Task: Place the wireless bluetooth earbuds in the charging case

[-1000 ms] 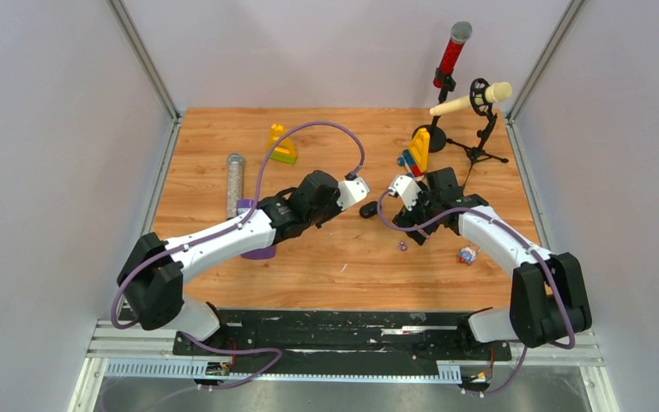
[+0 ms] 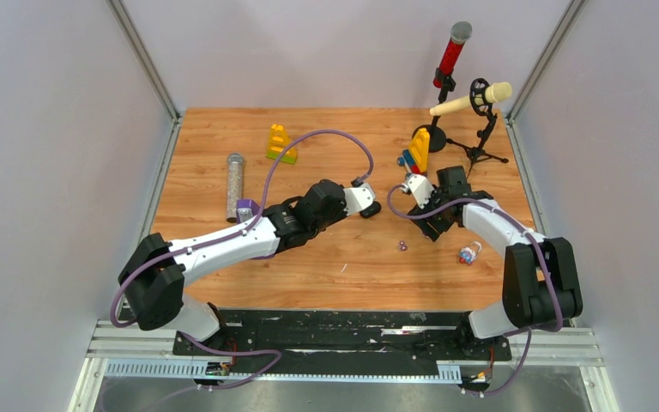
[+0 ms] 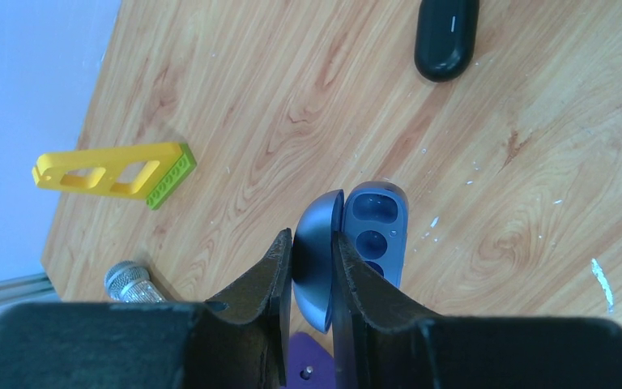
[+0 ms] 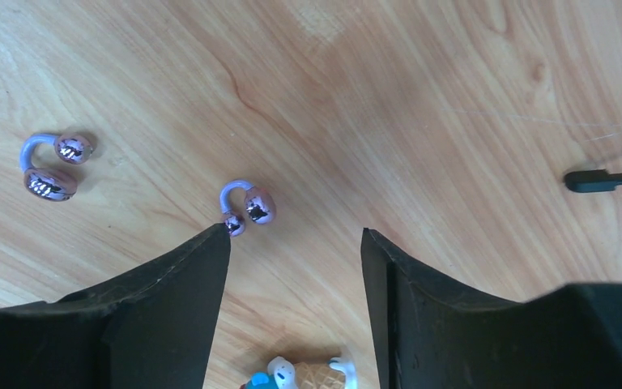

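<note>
The dark blue charging case (image 3: 375, 212) stands lid-open in the left wrist view, with hollows showing empty in its base. My left gripper is shut on its curved lid. Two shiny purple clip-shaped earbuds lie on the wood in the right wrist view: one earbud (image 4: 259, 206) near my left fingertip and another earbud (image 4: 51, 183) farther off at the left. My right gripper hangs over the table, part open, nothing between its fingers. From above, one small earbud (image 2: 402, 245) shows below the right gripper; the right arm probably hides the other.
A black rounded object (image 3: 447, 36) lies on the table between the arms. A toy figure (image 2: 468, 255) sits near the right arm. Stands with a red microphone (image 2: 451, 62) and a cream tube (image 2: 468, 101) rise at the back right. The front middle is clear.
The right arm has shifted to the right in the top view over the last second. My left arm has moved slightly right. The visible earbud has stayed put.
</note>
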